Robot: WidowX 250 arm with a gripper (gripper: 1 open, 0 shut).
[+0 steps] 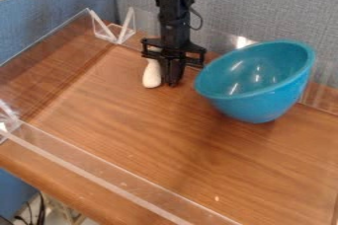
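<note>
My black gripper (173,67) hangs low over the wooden table at the back centre, its fingertips down near the surface. A white elongated object (152,75) lies just left of the fingers, partly behind them; whether they touch it I cannot tell. The gripper looks shut, with nothing clearly visible between its fingers. A large turquoise bowl (258,89) stands to the right of the gripper.
Clear plastic strips border the wooden table (158,150), with a bracket (111,30) at the back left. A blue-grey wall stands on the left and a grey one behind. The front and middle of the table are clear.
</note>
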